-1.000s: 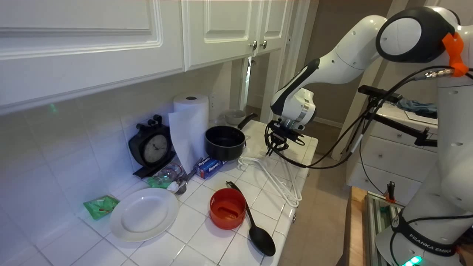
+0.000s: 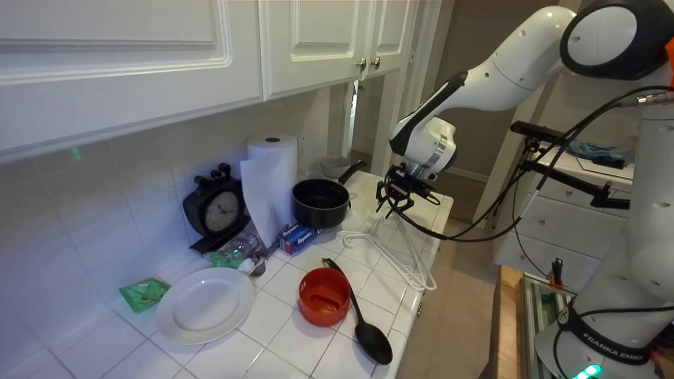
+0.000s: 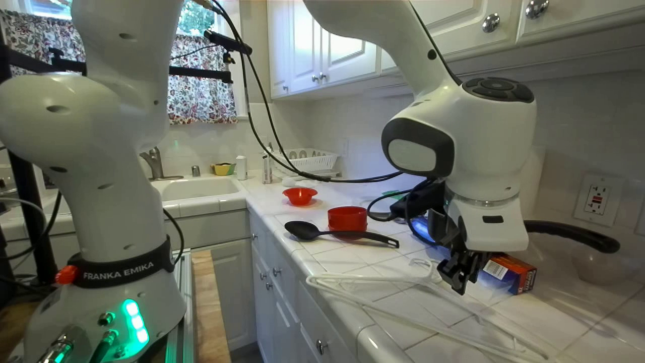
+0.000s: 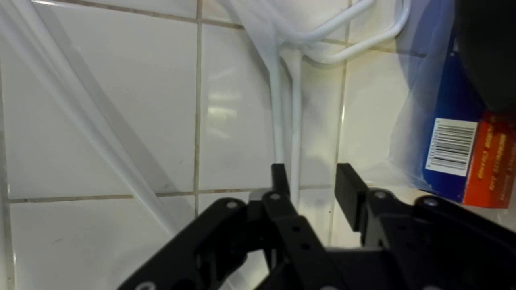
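Observation:
White clothes hangers (image 2: 386, 253) lie on the tiled counter near its edge, hooks towards the paper towel side. In the wrist view, two thin hanger bars (image 4: 296, 125) run down the middle and pass behind the left finger. My gripper is open, with a clear gap between its black fingertips, and no object shows gripped in it. From the side, the gripper (image 3: 459, 281) points down, low above the counter at the hangers; whether a fingertip touches them cannot be told.
A foil box (image 4: 450, 140) lies right of the fingers, with a black pot (image 2: 320, 205) beyond it. A red bowl (image 2: 324, 298), black spoon (image 2: 373, 343) and white plate (image 2: 205, 305) occupy the nearer counter. Bare tile shows left of the gripper in the wrist view.
The gripper's fingers have spread apart and the gripper has moved slightly up and right in exterior view 1. The hangers' near end has shifted a little right.

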